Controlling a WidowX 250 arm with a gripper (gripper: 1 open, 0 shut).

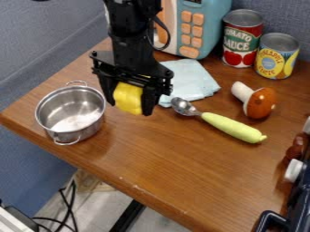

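The black gripper (136, 91) is shut on a yellow object (130, 100), held in the air just right of and above the steel pot (71, 114). A spoon with a pale yellow-green handle (233, 127) lies on the table with its metal bowl (184, 106) at the left end. A light blue cloth (191, 80) lies behind them.
A mushroom toy (256, 103) stands at the right, with a tomato can (241, 41) and a yellow can (277, 58) behind. A toy appliance (184, 27) is at the back. Dark items line the right edge. The front table (169, 172) is clear.
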